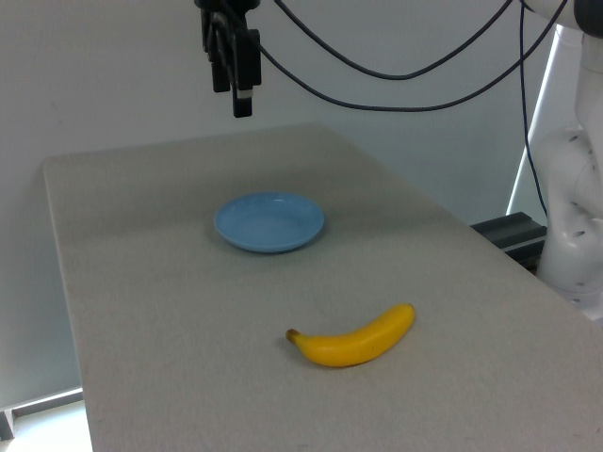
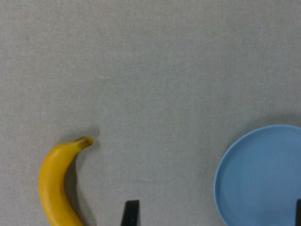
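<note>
A yellow banana (image 1: pixel 358 341) lies on the grey table near the front middle, and a blue plate (image 1: pixel 268 221) rests behind it. My gripper (image 1: pixel 233 99) hangs high above the back of the table, well clear of both. In the wrist view the banana (image 2: pixel 56 183) is at the lower left and the plate (image 2: pixel 261 179) at the lower right. My two fingertips show at the bottom edge of that view, spread wide apart, so the gripper is open, with nothing seen between them but table and plate below.
The table (image 1: pixel 170 339) is otherwise clear. Black cables loop across the top of the camera top view to the white arm (image 1: pixel 570 217) at the right. A pale wall stands behind the table, whose edges show at left, back and right.
</note>
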